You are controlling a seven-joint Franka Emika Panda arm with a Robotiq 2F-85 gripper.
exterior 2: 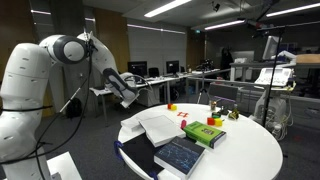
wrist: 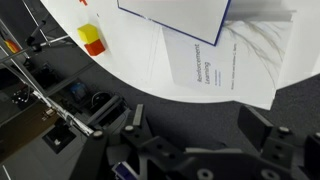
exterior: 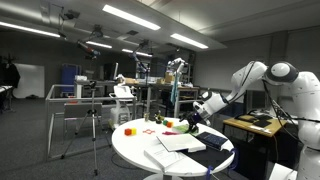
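Observation:
In the wrist view, my gripper's two dark fingers stand wide apart at the bottom edge, so my gripper is open with nothing between them. Ahead of it lies a white book [wrist: 222, 72] printed "Reinforcement Learning", near the edge of the round white table [wrist: 140, 65]. A second white item with a dark blue border [wrist: 190, 12] partly covers that book. Exterior view 2 shows a white book or box [exterior 2: 163, 130] on the table, beside a dark patterned book [exterior 2: 179, 155]. Exterior view 1 shows the gripper too small to read.
A green box [exterior 2: 203, 136] stands on the table behind the dark book. Yellow [wrist: 75, 32] and orange-red [wrist: 95, 47] blocks sit near the far edge. A tripod [exterior: 95, 115] stands on the floor outside the table. The table's right part in exterior view 2 is bare.

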